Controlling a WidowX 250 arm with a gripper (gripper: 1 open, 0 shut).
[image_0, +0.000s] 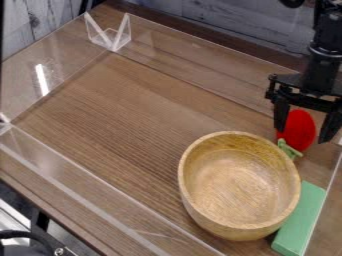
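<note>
The black gripper (299, 104) is at the right, open, just above a red object (298, 127) with a small green part (289, 149) at its lower left. The red object rests on the wooden table between the fingers or slightly below them; whether they touch it is unclear.
A large round wooden bowl (239, 190) sits just below the red object. A green rectangular block (302, 219) lies at the lower right. A clear plastic item (107, 30) stands at the top left. The table's left and middle are clear.
</note>
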